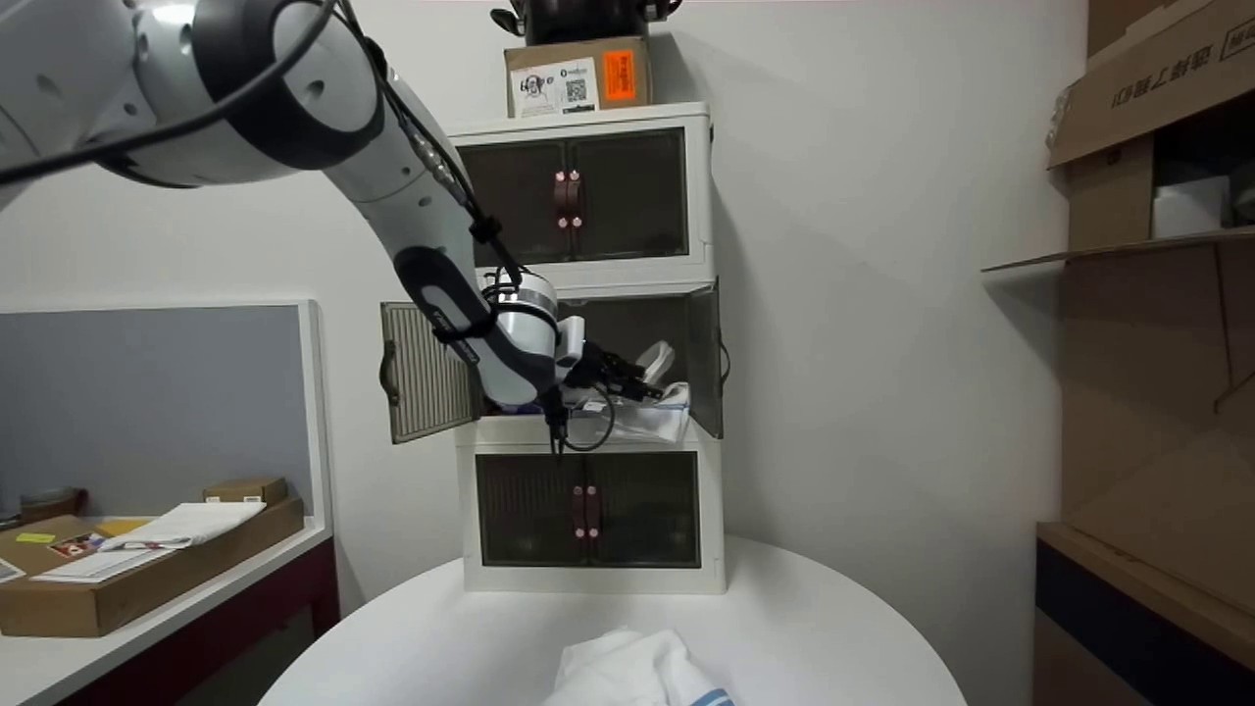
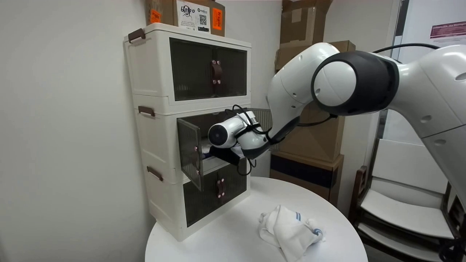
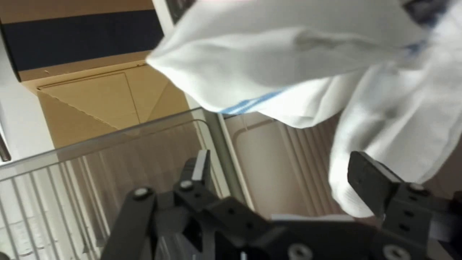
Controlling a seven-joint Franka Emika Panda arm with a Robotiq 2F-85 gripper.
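Note:
In the wrist view my gripper is open, its fingers wide apart. A white cloth with blue stripes fills the top of that view, and a fold of it passes behind the right finger; I cannot tell whether they touch. Exterior view 1 shows the gripper at the mouth of the cabinet's open middle compartment, just above white cloth lying over its front lip. Another white cloth with blue stripes lies crumpled on the round table, in front of the cabinet. The arm hides much of the compartment's left half.
The middle compartment's left door and right door stand open on either side of the arm. Shut compartments lie above and below. Around the crumpled cloth the white table is bare. Cardboard boxes stand behind the arm.

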